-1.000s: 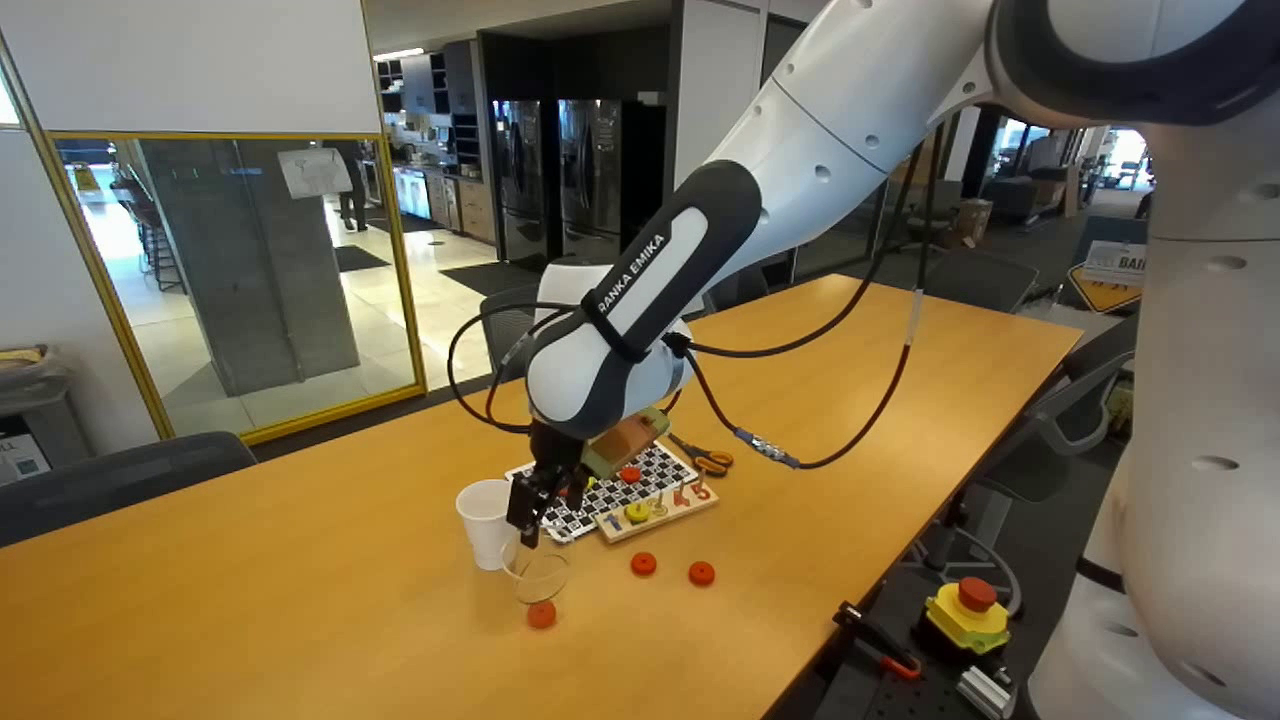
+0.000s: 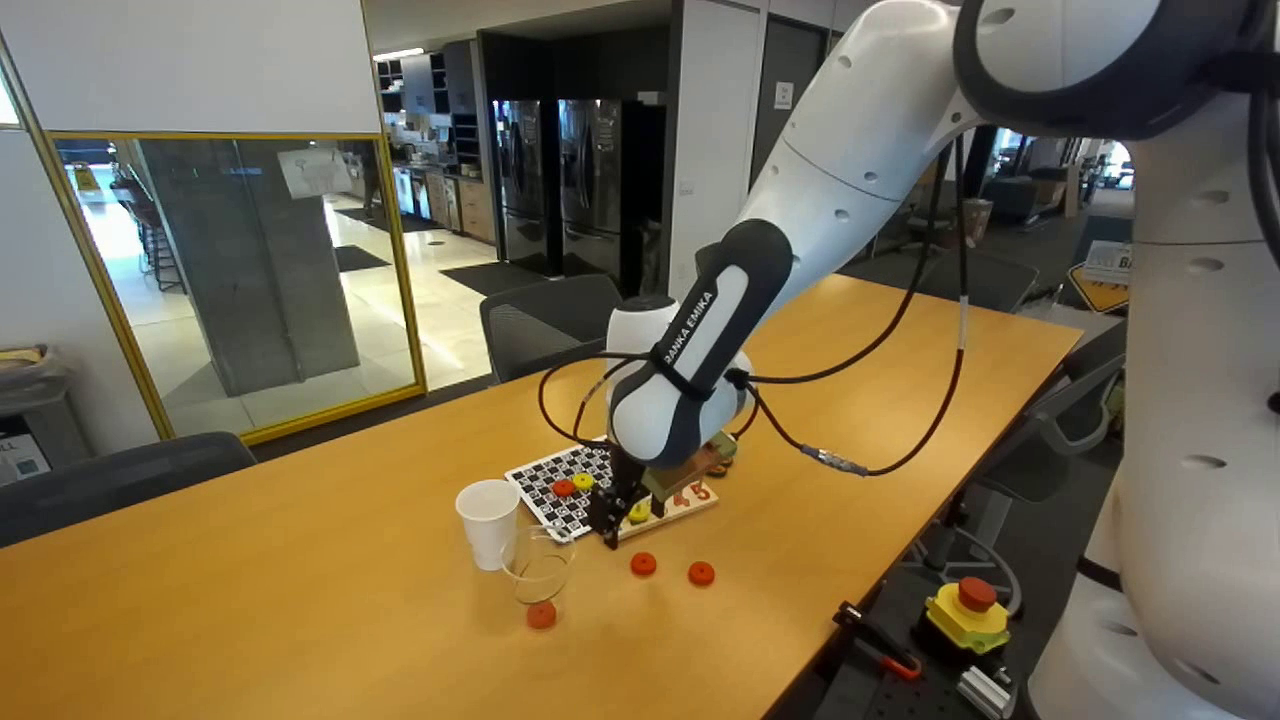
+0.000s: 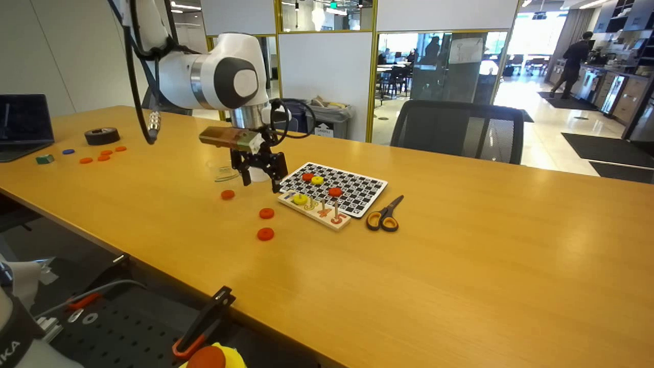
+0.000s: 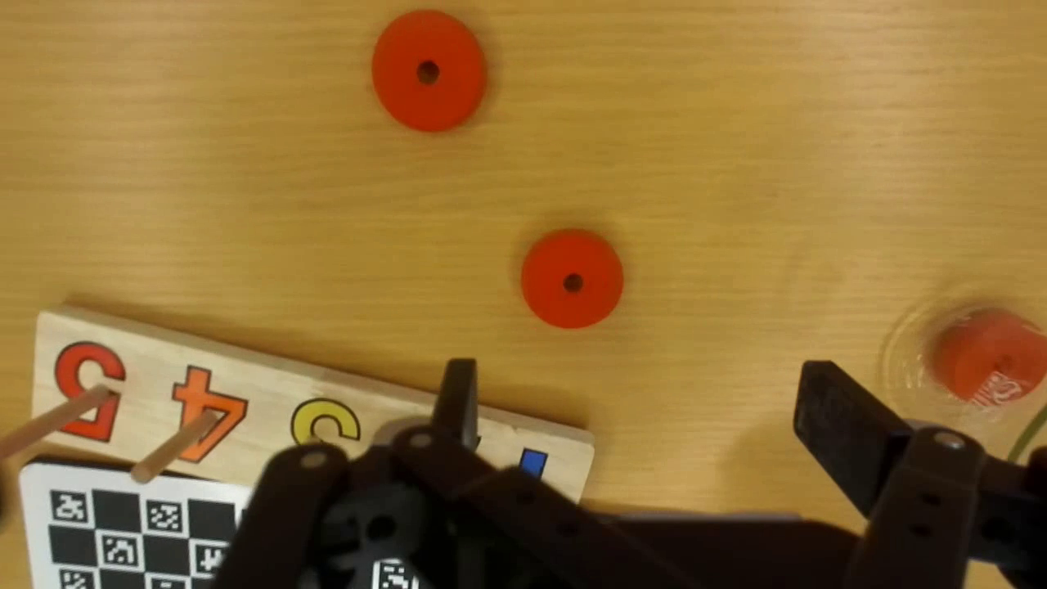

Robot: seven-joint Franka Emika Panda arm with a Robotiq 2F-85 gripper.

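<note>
My open gripper hangs above the table with nothing between its fingers, near the peg board's end in exterior view 2. Two red rings [image 4: 573, 257] [image 4: 429, 103] lie flat on bare table ahead of the fingers in the wrist view. A third red ring [image 2: 541, 614] lies by the clear glass [image 2: 536, 588]; the wrist view shows it through the glass. The wooden numbered peg board [image 3: 314, 213] carries a yellow ring [image 3: 299, 200]; its end is partly hidden by my fingers in the wrist view.
A checkered board [image 3: 361, 189] holds red and yellow rings behind the peg board. Scissors [image 3: 389, 222] lie beside it. A white cup [image 2: 486, 528] stands by the glass. Several loose discs and black tape [image 3: 102, 135] lie farther left in exterior view 2. The right-hand table there is clear.
The arm has swung right in exterior view 1, carrying the open gripper from beside the white cup to the peg board. The rings, glass and cup have stayed put.
</note>
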